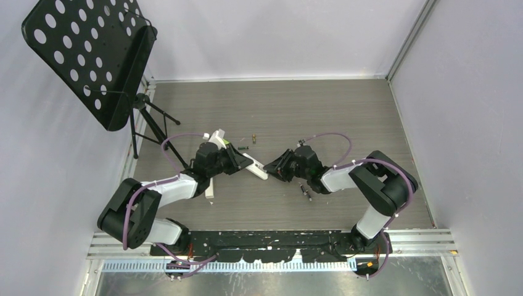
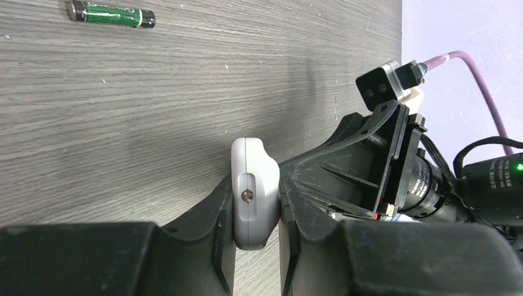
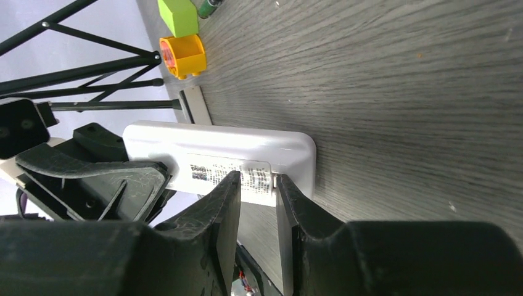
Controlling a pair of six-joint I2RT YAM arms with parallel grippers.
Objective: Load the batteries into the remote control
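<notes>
The white remote [image 1: 256, 168] is between the two grippers near the middle of the table; in the right wrist view its back faces me, with a label and battery cover [image 3: 228, 179]. My left gripper is shut on one end of the remote. My right gripper has its fingertips close together at the edge of the cover; I cannot tell whether they grip it. A green battery [image 2: 111, 15] lies behind the remote on the table.
A yellow block [image 3: 185, 57] and green block [image 3: 179, 17] lie behind my left arm. Small dark cylinders [image 1: 306, 192] lie near the right arm. A black stand [image 1: 154, 123] occupies the left side; the back of the table is clear.
</notes>
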